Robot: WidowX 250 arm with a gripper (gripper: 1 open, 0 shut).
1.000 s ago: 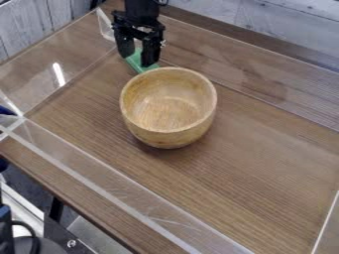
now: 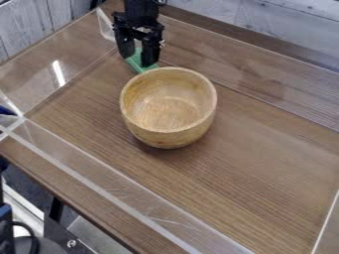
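Observation:
A black gripper (image 2: 138,40) reaches down from the top of the camera view over a green object (image 2: 143,62), which is partly hidden beneath it. The fingers are small and dark, so whether anything is between them cannot be told. A large tan wooden bowl (image 2: 169,107) sits just below the green object, near the middle of the table.
The wooden table (image 2: 239,189) has wide free room to the right and below the bowl. A clear plastic item stands at the top left beside the gripper. Dark items lie at the lower left edge.
The gripper shifts slightly over the green object. The bowl stays in place.

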